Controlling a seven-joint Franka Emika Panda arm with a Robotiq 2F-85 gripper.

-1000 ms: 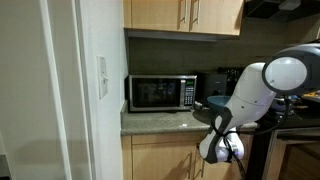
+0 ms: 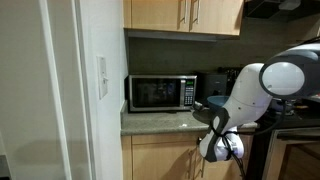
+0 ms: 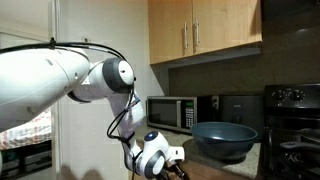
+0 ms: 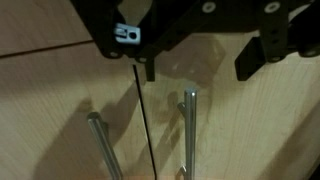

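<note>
My gripper faces the lower cabinet, its two fingers partly open at the top of the wrist view. No object shows held between them. One metal bar handle point(image 4: 189, 135) stands on the light wood door just beyond the gap, closer to the left finger point(image 4: 150, 62) than to the right. A second bar handle point(image 4: 103, 142) lies further left, past the dark seam between the doors. In exterior view 1 the arm's white wrist point(image 2: 222, 147) hangs in front of the cabinet, and the fingertips are hard to make out.
Above the cabinet runs a grey counter point(image 2: 158, 124) with a microwave point(image 2: 162, 93). A large dark blue bowl point(image 3: 224, 140) stands on the counter near the arm, beside the black stove point(image 3: 292, 135). Wall cupboards point(image 2: 160, 15) hang overhead.
In exterior view 1 the arm's wrist has shifted only very slightly. The counter and cabinet look the same.
</note>
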